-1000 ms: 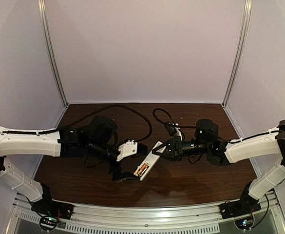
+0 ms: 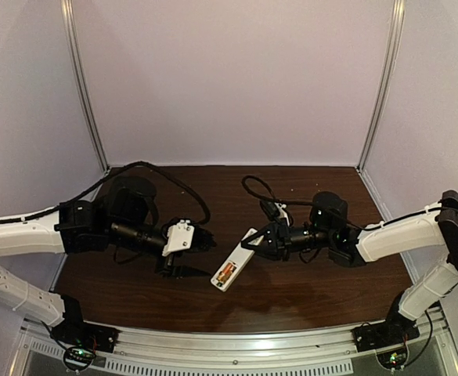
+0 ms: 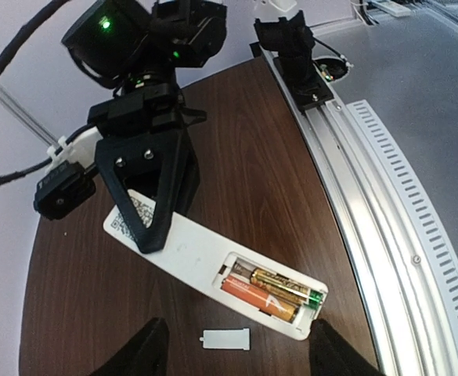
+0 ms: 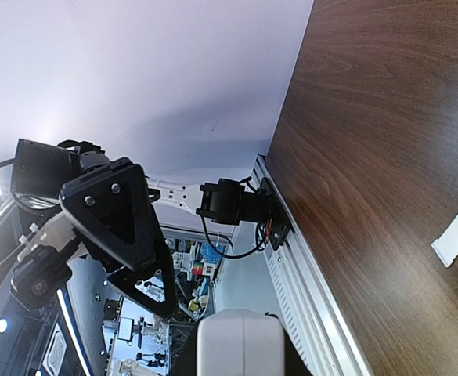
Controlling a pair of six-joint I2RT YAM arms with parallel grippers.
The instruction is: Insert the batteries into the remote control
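Note:
The white remote [image 2: 239, 257] is tilted in my right gripper [image 2: 254, 240], which is shut on its upper end. In the left wrist view, the remote's open compartment [image 3: 269, 291] holds two batteries side by side: an orange one [image 3: 256, 300] and a gold-green one [image 3: 287, 286]. Just off the compartment end is my left gripper, open, its fingertips at the bottom edge of that view with nothing held between them. In the right wrist view, the remote's end [image 4: 240, 345] fills the bottom middle.
A small white piece, likely the battery cover, lies on the wooden table [image 2: 307, 298], also seen in the right wrist view [image 4: 457, 227]. The aluminium rail [image 2: 236, 331] borders the near edge; white walls enclose the sides and back.
My left gripper has moved left and slightly up in the top view, away from the remote's compartment end. The remote and right gripper have shifted very little.

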